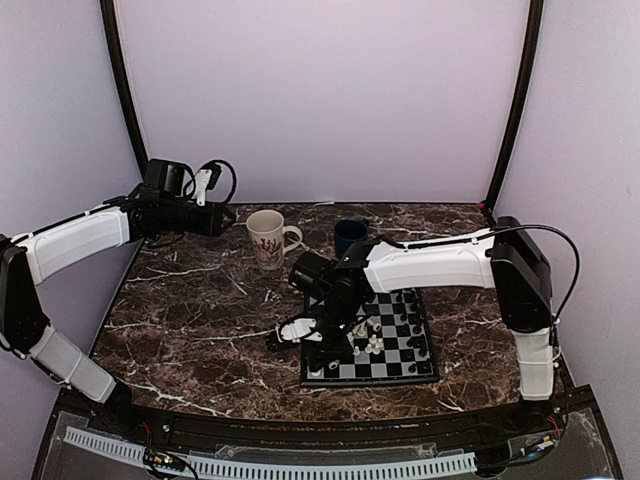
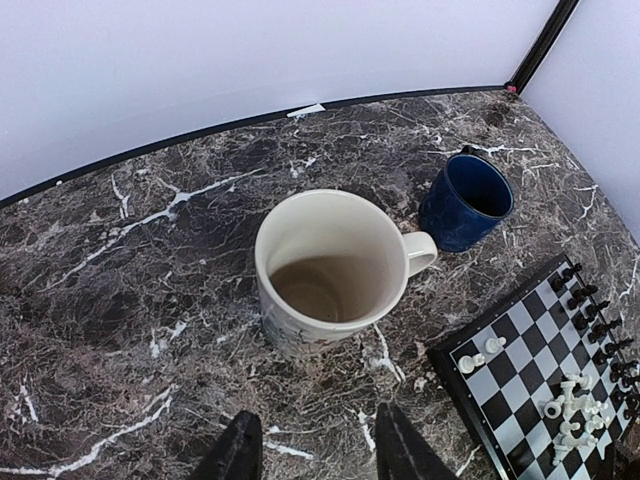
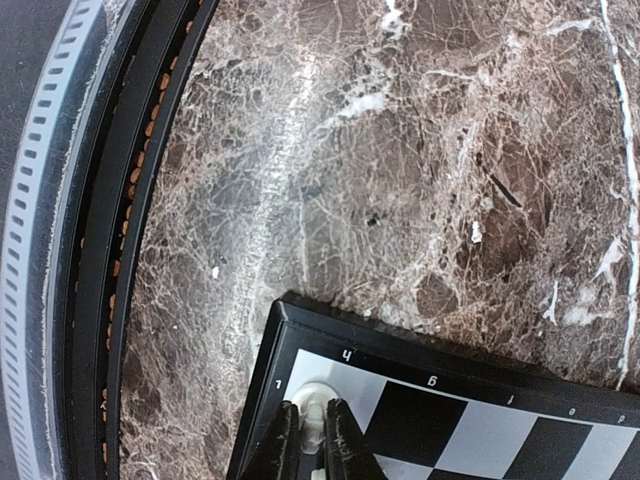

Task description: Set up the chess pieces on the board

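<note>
The chessboard (image 1: 432, 362) lies right of the table's middle, partly covered by my right arm. My right gripper is low over the corner square marked h and 1. Its fingers (image 3: 287, 432) stand close on both sides of a white piece (image 3: 316, 392) on that square; whether they touch it cannot be told. A loose heap of white pieces (image 2: 578, 408) lies mid-board, and two white pieces (image 2: 495, 345) stand near another corner. Black pieces (image 2: 603, 332) stand along the opposite side. Far from the board, my left gripper is open and empty.
A big white mug (image 1: 266, 240) and a dark blue mug (image 1: 349, 233) stand behind the board. The left half of the marble table (image 1: 215, 340) is clear except for the big white mug. A rail (image 3: 120, 250) runs along the front edge.
</note>
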